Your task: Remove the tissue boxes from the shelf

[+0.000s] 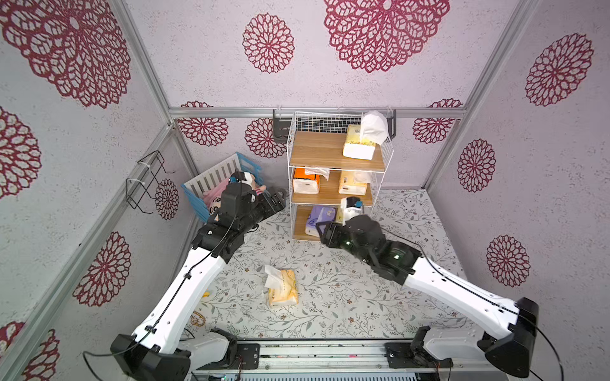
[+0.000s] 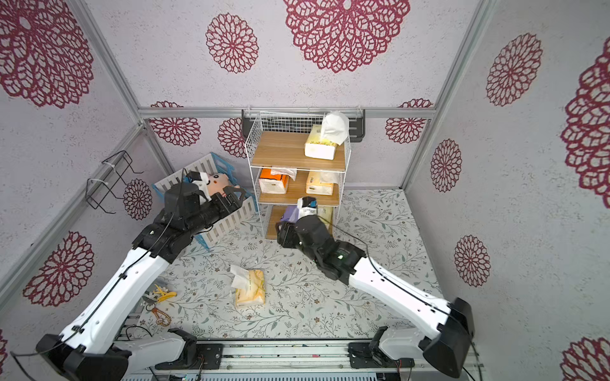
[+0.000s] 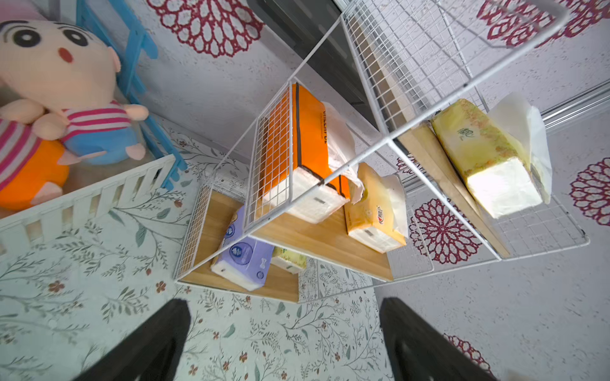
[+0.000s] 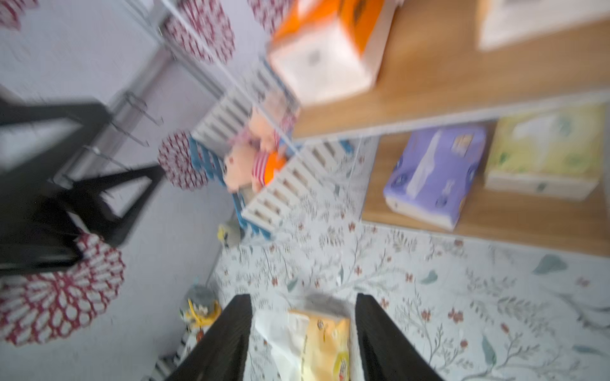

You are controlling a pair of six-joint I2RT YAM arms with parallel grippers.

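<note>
A yellow tissue pack (image 1: 359, 144) stands on the shelf's top board. On the middle board sit an orange pack (image 1: 306, 181) and a yellow pack (image 1: 352, 183). The bottom board holds a purple pack (image 4: 435, 171) and a pale yellow one (image 4: 547, 149). Another yellow pack (image 1: 283, 289) lies on the floor. My left gripper (image 1: 277, 201) is open left of the shelf, its fingers (image 3: 149, 339) wide apart and empty. My right gripper (image 1: 322, 233) hovers before the bottom board, partly open; no pack shows between its fingers.
The wire shelf (image 1: 290, 158) stands against the back wall. A crib (image 2: 222, 225) with dolls is left of it. Small toys (image 2: 163, 295) lie on the left floor. Floor in front of the shelf's right side is free.
</note>
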